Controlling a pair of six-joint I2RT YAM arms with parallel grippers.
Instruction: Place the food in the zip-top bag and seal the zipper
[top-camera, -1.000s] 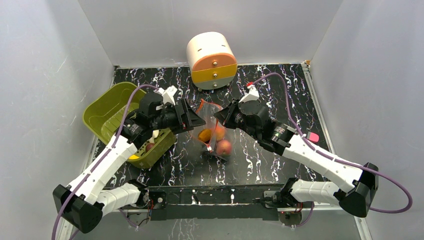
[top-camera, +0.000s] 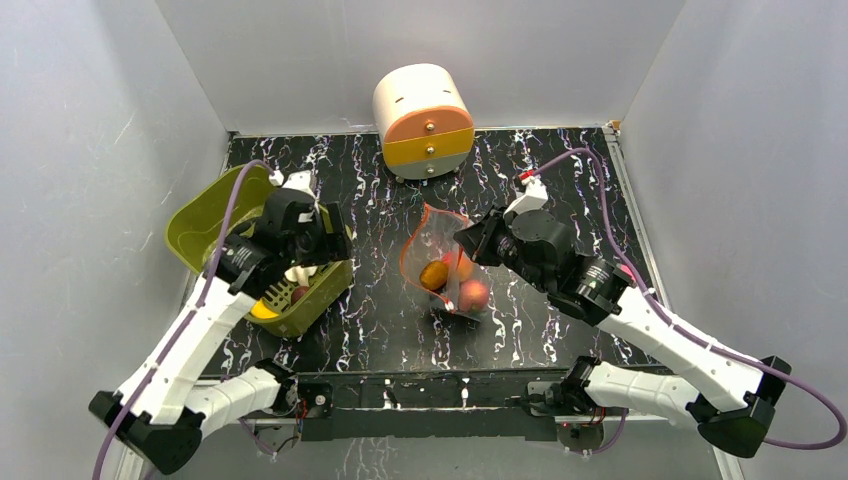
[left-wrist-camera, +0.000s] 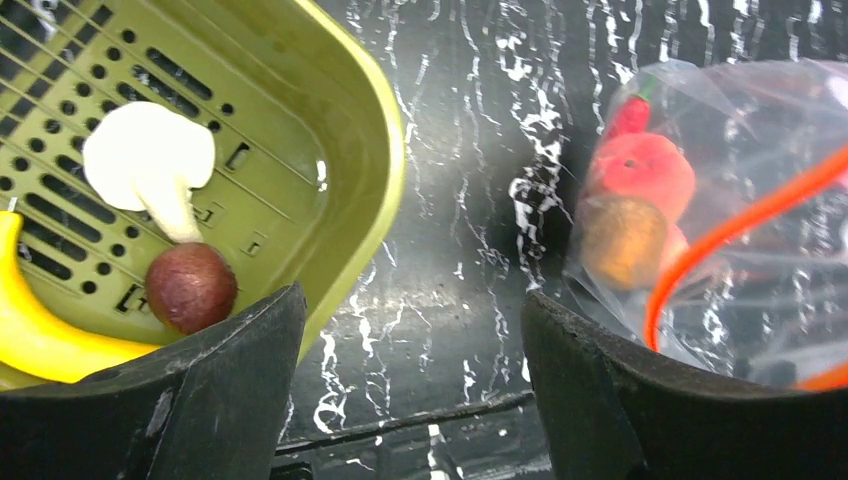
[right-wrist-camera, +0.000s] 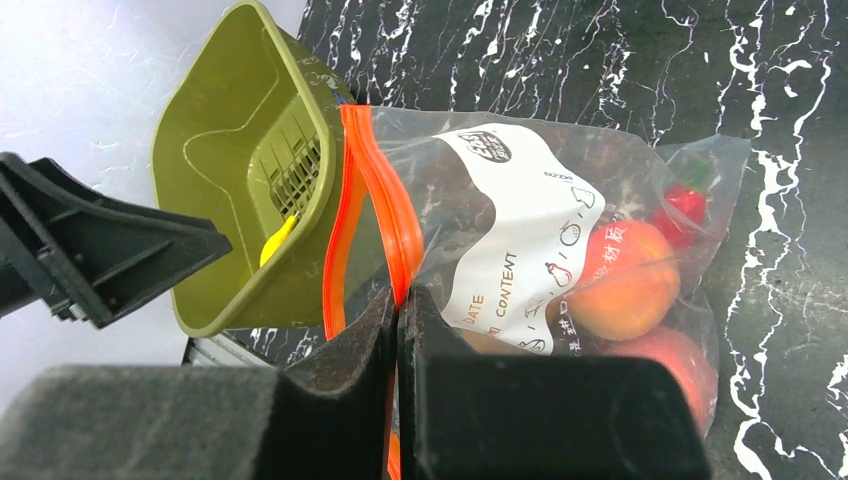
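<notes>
The clear zip bag (right-wrist-camera: 460, 190) has an orange zip edge, and its mouth gapes in the top view. Inside it are a brown potato-like food (top-camera: 434, 275), peach-like fruits (right-wrist-camera: 625, 280) and a red pepper (left-wrist-camera: 629, 117). My right gripper is shut on the bag's orange rim. Beside the green basket's right wall my left gripper stands open, nothing between its fingers. In the basket (left-wrist-camera: 390, 150) lie a white mushroom-like food (left-wrist-camera: 148, 155), a dark red round fruit (left-wrist-camera: 191, 287) and a yellow banana (left-wrist-camera: 60, 340).
A small rounded drawer cabinet (top-camera: 425, 120) stands at the back middle. A strip of bare dark marbled table (left-wrist-camera: 450, 230) runs between basket and bag. A pink thing (top-camera: 627, 271) is partly hidden behind the right arm.
My left gripper has drawn back leftward from the bag to the basket. The right gripper and the bag have shifted to the right together.
</notes>
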